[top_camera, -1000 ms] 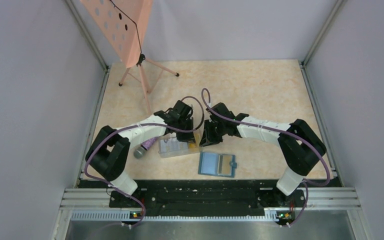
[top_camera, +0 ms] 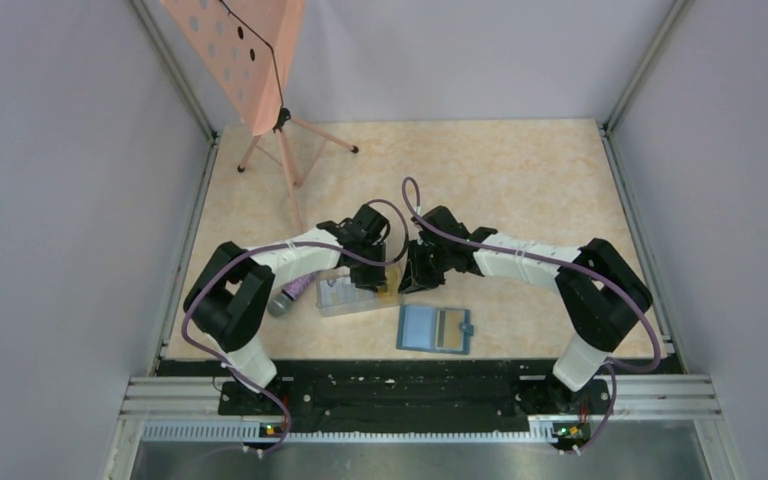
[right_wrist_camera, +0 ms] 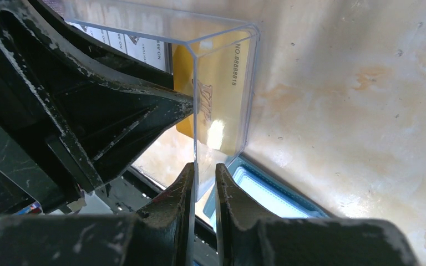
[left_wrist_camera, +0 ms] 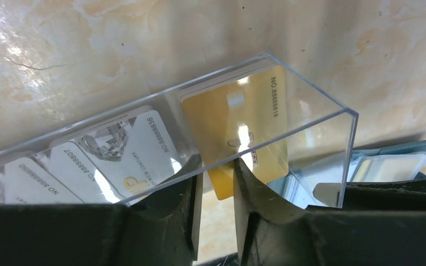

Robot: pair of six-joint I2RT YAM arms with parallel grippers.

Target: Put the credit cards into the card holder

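A clear acrylic box (top_camera: 331,306) holds white cards (left_wrist_camera: 127,152) and, at its right end, gold cards (left_wrist_camera: 238,111). My left gripper is over that end, part open, its fingertips at the gold cards' lower corner by the near wall; whether it grips one is unclear. My right gripper is shut on the box's right-end corner, steadying the edge between its fingers. The blue card holder (top_camera: 418,328) lies in front of the box, a pale panel on its right half.
A purple-and-grey cylinder (top_camera: 290,294) lies left of the box. A pink stand (top_camera: 290,165) is at the back left. The table's right rear is clear.
My left gripper has shifted slightly toward the table's front over the box's gold-card end. The right arm and the card holder have stayed still.
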